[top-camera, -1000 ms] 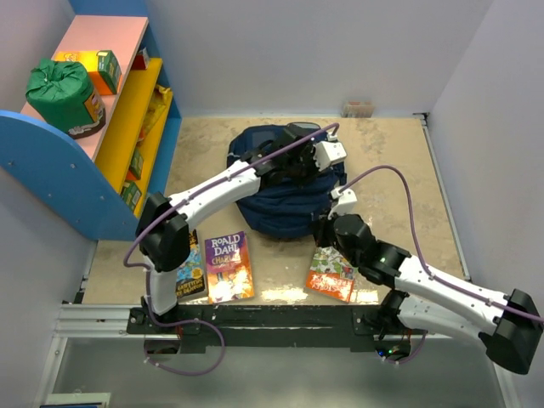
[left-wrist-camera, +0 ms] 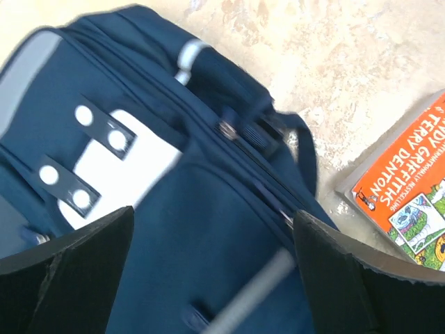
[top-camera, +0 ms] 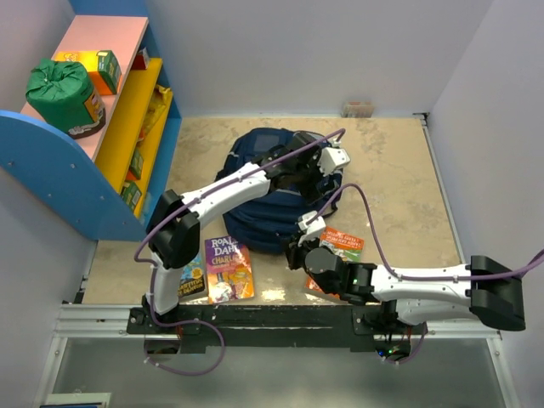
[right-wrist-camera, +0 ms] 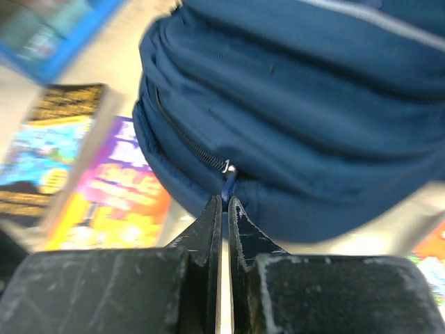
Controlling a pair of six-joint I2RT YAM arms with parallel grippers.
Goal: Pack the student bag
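The dark blue bag (top-camera: 263, 212) lies rumpled on the table, with straps and a white patch (left-wrist-camera: 125, 163) in the left wrist view. My left gripper stands open over its upper part, nothing held. My right gripper is shut at the bag's near lower edge, its tips at a zipper pull (right-wrist-camera: 229, 177); whether the pull is between them is hard to tell. Near the front lie a Roald Dahl book (top-camera: 228, 272), a darker book (top-camera: 193, 276) and an orange book (left-wrist-camera: 389, 195), partly under my right arm in the top view.
A shelf unit (top-camera: 68, 187) with boxes and a green sack (top-camera: 64, 98) stands at the left. Bare tabletop (top-camera: 399, 187) is free at the right. Walls bound the back and right.
My right gripper has moved left along the bag's near edge, and that edge has shifted toward the front left. My left gripper has moved slightly right.
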